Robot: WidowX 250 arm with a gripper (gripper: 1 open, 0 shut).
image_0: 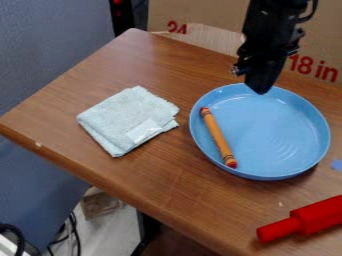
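Observation:
My black gripper hangs over the back rim of a blue plate on the wooden table; whether it is open or shut is hard to tell. An orange crayon-like stick lies along the plate's left side. A folded pale cloth rests left of the plate. A red cylinder lies at the front right, partly out of frame.
Bare tabletop spans the back left and front middle. A cardboard box stands behind. The table's left edge drops to floor with cables at lower left.

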